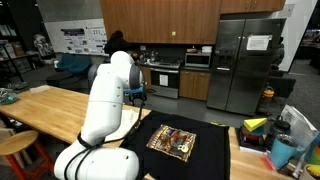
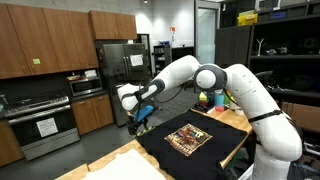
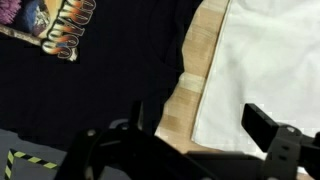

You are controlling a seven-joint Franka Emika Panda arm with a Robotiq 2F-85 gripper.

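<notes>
A black cloth point(image 1: 208, 145) with a colourful picture point(image 1: 171, 142) printed on it lies on the wooden table. In the wrist view that black cloth point(image 3: 110, 85) fills the left side, and part of its flame print point(image 3: 62, 25) shows at the top left. Across a strip of bare wood lies a white cloth point(image 3: 262, 70), also visible as a white sheet point(image 2: 128, 168) at the front of exterior view 2. My gripper is open above the strip between the two cloths, its fingers spread wide with nothing between them.
Containers and a blue cup point(image 1: 283, 151) crowd the table's right end. A red stool point(image 1: 18, 146) stands off the left side. Someone point(image 2: 128, 100) is standing beyond the table. Bare wood point(image 1: 55, 108) shows at the table's left.
</notes>
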